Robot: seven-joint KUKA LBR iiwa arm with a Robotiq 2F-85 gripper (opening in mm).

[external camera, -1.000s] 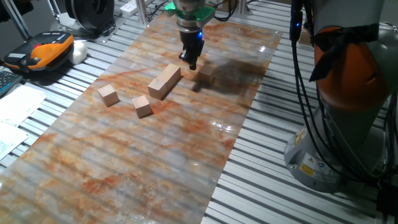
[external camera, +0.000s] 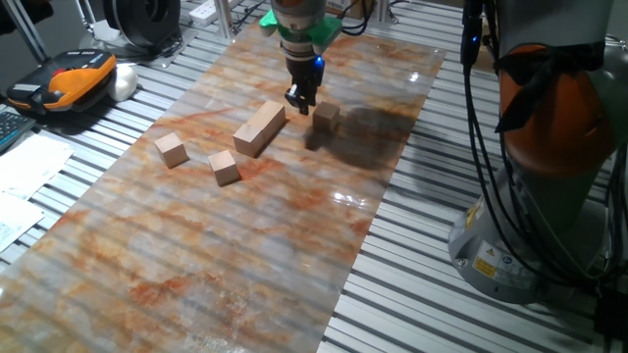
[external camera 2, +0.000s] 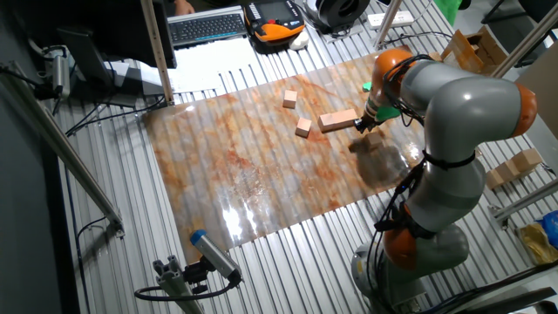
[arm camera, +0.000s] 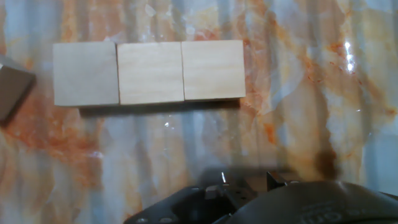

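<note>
Three pale wooden cubes form a tight row (arm camera: 150, 73) in the wrist view; from outside, the row (external camera: 260, 128) looks like one long bar. My gripper (external camera: 300, 101) hangs above the table just beside the row, its dark fingers apart and pointing down. A single cube (external camera: 326, 118) rests on the table in the arm's shadow, close to the gripper but not held. Two more loose cubes lie past the row's other side: one cube (external camera: 224, 168) nearer it, another cube (external camera: 171, 150) farther left. At the wrist view's bottom edge, the fingertips (arm camera: 272, 180) partly cover something brown.
The marbled sheet (external camera 2: 209, 174) is bare over its near and left parts. An orange-black device (external camera: 69, 80) and papers (external camera: 29, 176) lie beyond its edge. More wooden blocks (external camera 2: 514, 168) sit behind the arm, off the sheet.
My gripper has shifted slightly downward in the exterior view, and the shadow has moved so the single cube beside it shows more clearly. The cubes have stayed put.
</note>
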